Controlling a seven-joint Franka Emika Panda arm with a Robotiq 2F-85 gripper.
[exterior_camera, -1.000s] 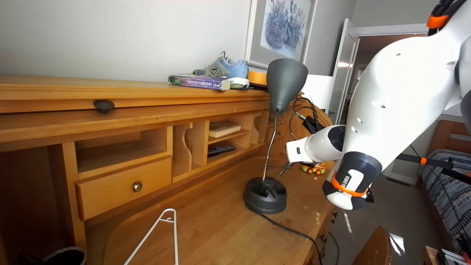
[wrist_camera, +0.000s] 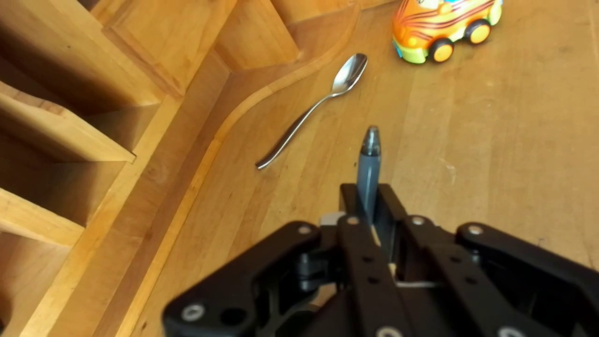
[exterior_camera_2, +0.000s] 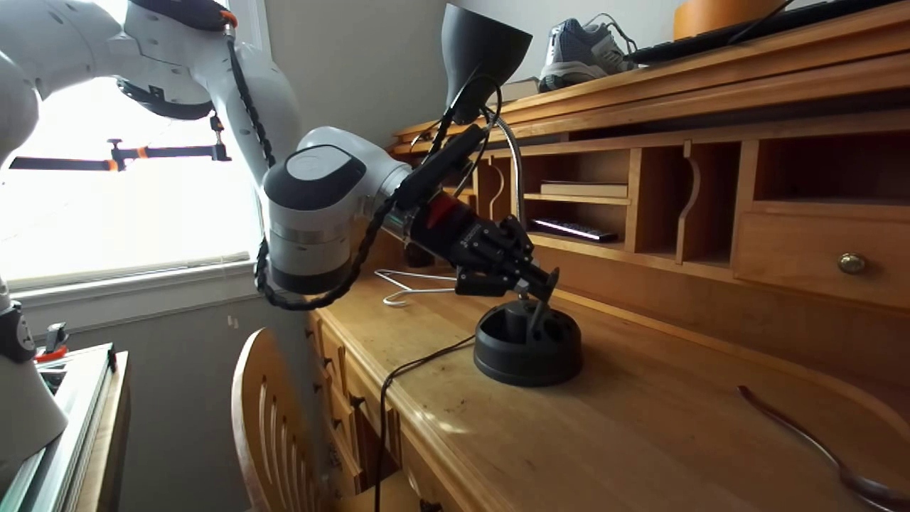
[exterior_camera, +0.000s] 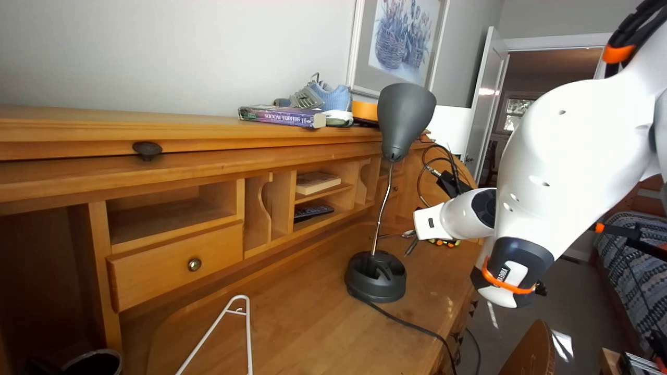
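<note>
My gripper is shut on a grey pen (wrist_camera: pixel 368 173), whose clear, dark-tipped end sticks out past the fingers in the wrist view. In exterior view 1 the pen (exterior_camera: pixel 411 247) slants below the arm, above the desk and right of the lamp's neck; the fingers are hidden there. Exterior view 2 has the gripper (exterior_camera_2: pixel 539 283) overlapping the dark lamp base (exterior_camera_2: pixel 529 358), and I cannot tell from it how far apart they are. A silver spoon (wrist_camera: pixel 306 115) lies flat on the desk, left of and beyond the pen in the wrist view.
The lamp's shade (exterior_camera: pixel 406 112) rises on a thin neck near the arm. An orange toy car (wrist_camera: pixel 441 28) stands beyond the spoon. A white hanger (exterior_camera: pixel 242 312) lies on the desk, and pigeonholes (exterior_camera: pixel 325 190) line the back. Bare desktop (wrist_camera: pixel 505 146) spreads right of the pen.
In exterior view 1 the arm has shifted to the right and slightly down. The pen has moved right with it, and the toy car is now more covered by the arm.
</note>
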